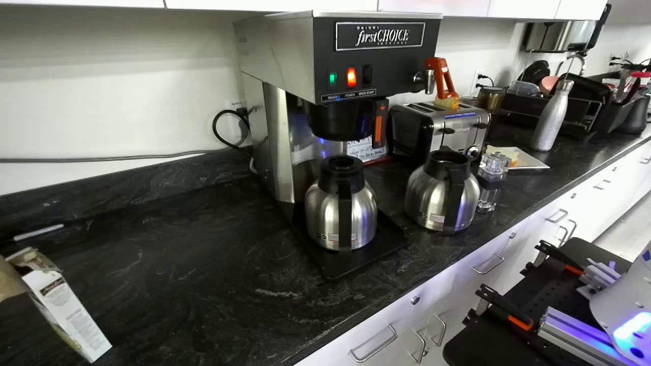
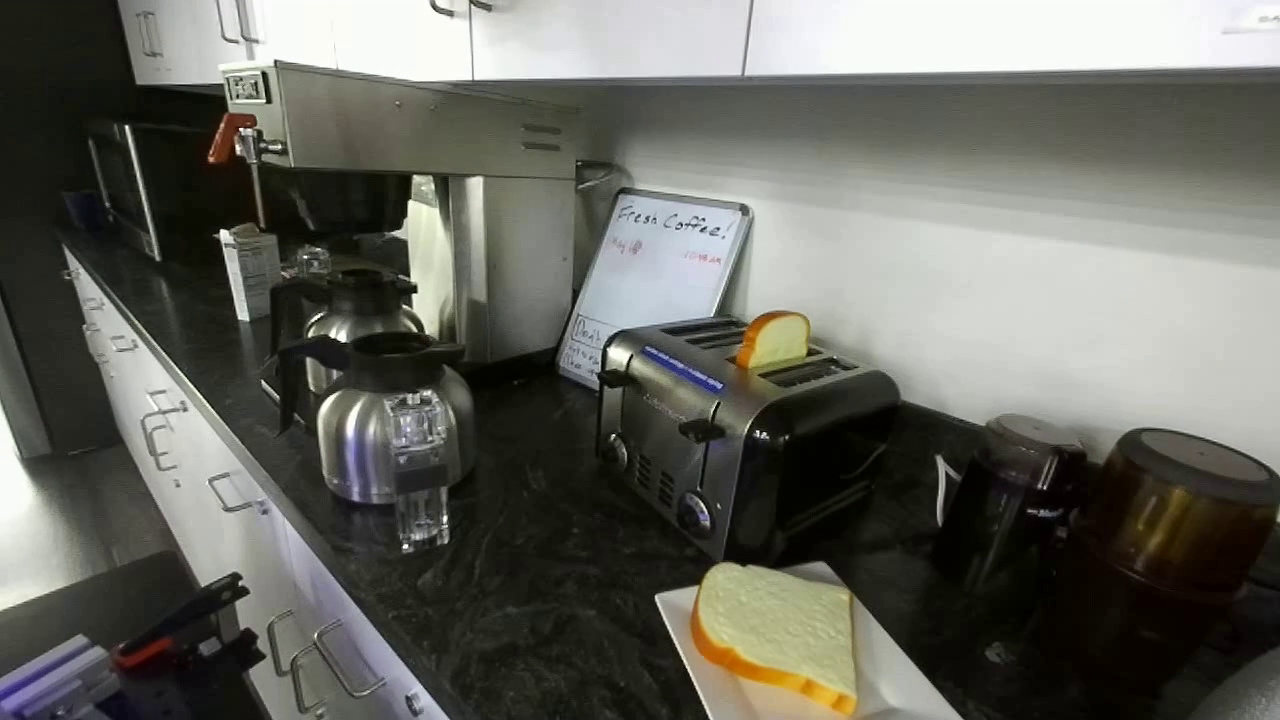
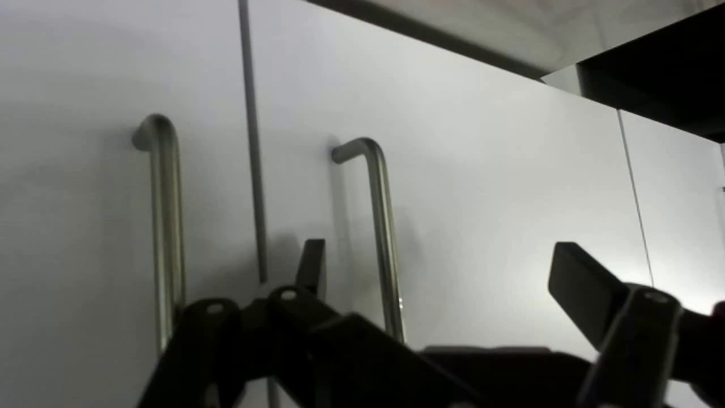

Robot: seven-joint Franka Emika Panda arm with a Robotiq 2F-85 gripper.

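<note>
In the wrist view my gripper is open, its two dark fingers wide apart in front of white cabinet doors (image 3: pixel 489 204). A vertical metal handle (image 3: pixel 382 217) appears between the fingers in this view; I cannot tell how far it is from them. A second handle (image 3: pixel 166 224) lies left of the door seam, beyond the left finger. No object is held. Neither exterior view shows the gripper; exterior view 1 has only the white arm base (image 1: pixel 628 311) at the lower right.
A coffee maker (image 1: pixel 277 67) stands on the dark counter (image 1: pixel 201 293) with one carafe (image 1: pixel 326 210) on its base and another carafe (image 1: pixel 421 195) beside it. Bread sticks up from the toaster (image 2: pixel 672 420); another slice (image 2: pixel 768 630) is on a white plate. The counter's left half is mostly clear.
</note>
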